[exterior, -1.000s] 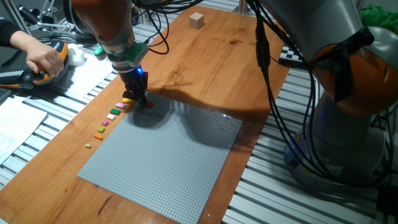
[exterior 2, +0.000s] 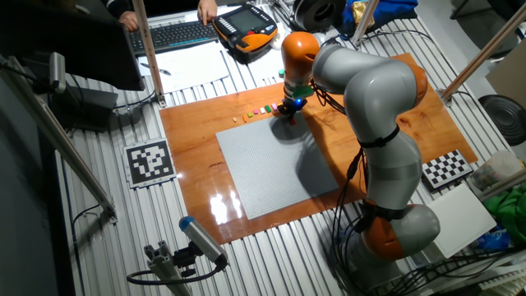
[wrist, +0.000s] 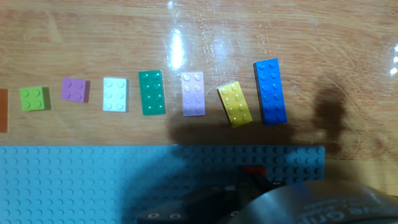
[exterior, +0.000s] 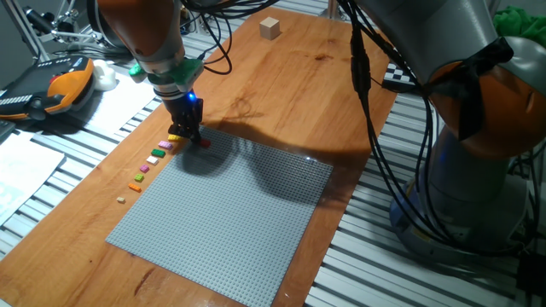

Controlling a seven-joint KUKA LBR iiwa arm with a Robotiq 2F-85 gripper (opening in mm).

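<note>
My gripper points down over the far left corner of the grey baseplate. At its fingertips is a red brick, on or just above the studs. In the wrist view only a sliver of the red brick shows past the dark gripper body, so whether the fingers close around it is hidden. Along the plate's edge lie loose bricks: blue, yellow, lilac, dark green, white, purple, lime and orange.
A wooden cube stands at the table's far end. Cables hang from the arm on the right. The teach pendant lies off the table near a person's hands. Most of the baseplate is bare.
The person's hand has left the teach pendant in exterior view 1. My arm, the gripper and the bricks look unmoved.
</note>
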